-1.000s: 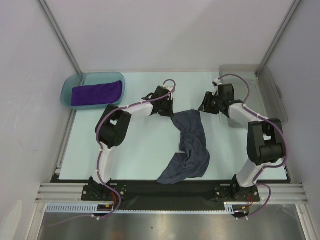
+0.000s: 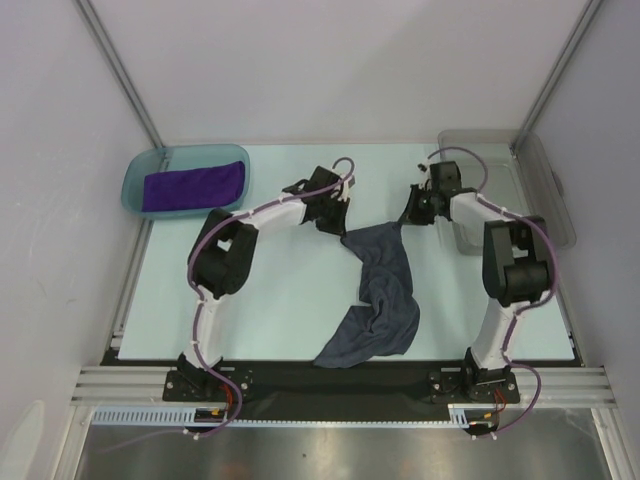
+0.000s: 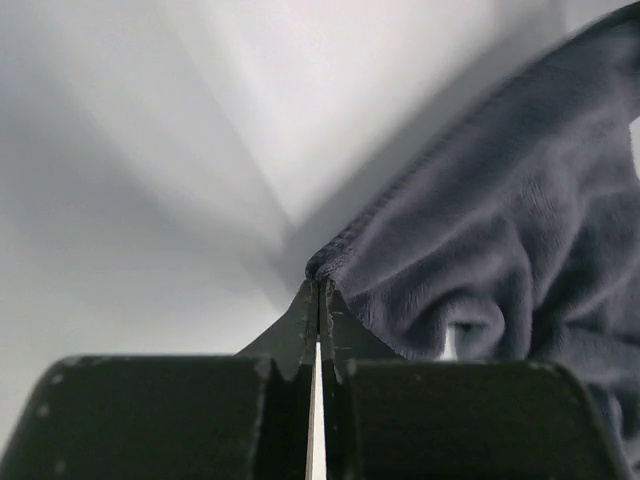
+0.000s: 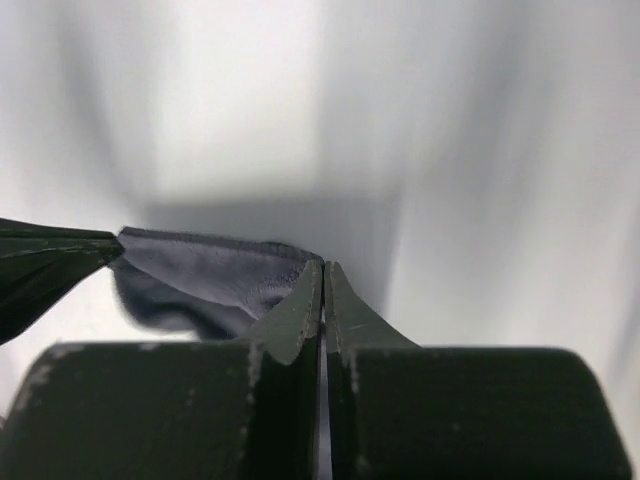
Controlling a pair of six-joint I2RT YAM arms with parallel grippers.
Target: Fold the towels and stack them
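A dark grey towel [image 2: 385,310] lies rumpled down the middle of the table, its top edge stretched between the two grippers. My left gripper [image 2: 343,230] is shut at its upper left corner, the edge pinched at the fingertips [image 3: 310,300] in the left wrist view. My right gripper [image 2: 404,218] is shut at the upper right corner, with the towel's edge [image 4: 220,260] at its tips in the right wrist view. A dark finger of my left gripper shows at the left of that view.
A teal tray [image 2: 180,152] holding a folded purple towel [image 2: 194,187] stands at the back left. An empty grey bin [image 2: 480,142] stands at the back right. The table's left front is clear.
My right arm has shifted slightly inward, its tips settling at the towel's corner. The left arm and the towel have barely moved.
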